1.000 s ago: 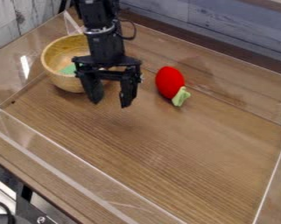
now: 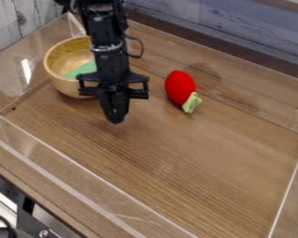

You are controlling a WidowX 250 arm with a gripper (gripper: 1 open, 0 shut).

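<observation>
The black robot arm hangs from the top of the camera view, its gripper (image 2: 112, 105) low over the wooden table, just at the front right of a wooden bowl (image 2: 64, 57). A green object (image 2: 83, 71) lies in the bowl, partly hidden behind the arm. I cannot make out whether anything is between the fingers.
A red object (image 2: 181, 85) lies to the right of the arm, with a small light green item (image 2: 192, 102) at its lower edge. The front and right of the wooden table (image 2: 188, 177) are clear.
The arm has shifted slightly left and toward the front, and the gripper looks narrower than a second ago. The bowl and red object look unmoved.
</observation>
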